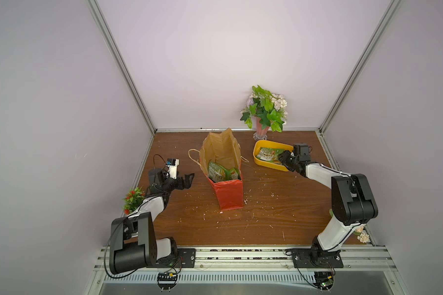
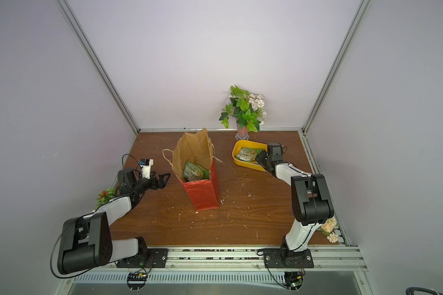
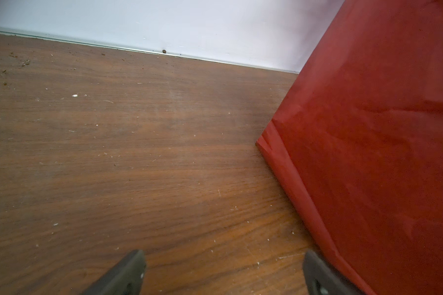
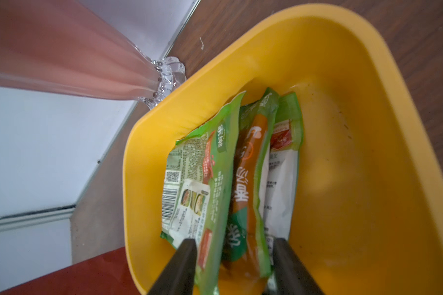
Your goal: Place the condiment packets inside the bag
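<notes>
The paper bag [image 1: 229, 194], red outside and brown inside, stands open at mid-table with green condiment packets [image 1: 218, 172] in it. In the yellow tray [image 4: 359, 196] at the back right lie several more packets [image 4: 275, 182], propped against one another. My right gripper reaches into this tray, its fingers part open around the lower ends of two packets; whether the fingers [image 4: 290, 270] touch them is unclear. To the left of the bag, my left gripper is open over bare table with nothing between its fingers.
A pink vase of flowers [image 1: 261, 125] stands just behind the tray. Small flowering plants sit at the left edge [image 1: 133, 200] and right front [image 1: 363, 236]. The table [image 1: 270, 211] between bag and right arm is clear apart from scraps.
</notes>
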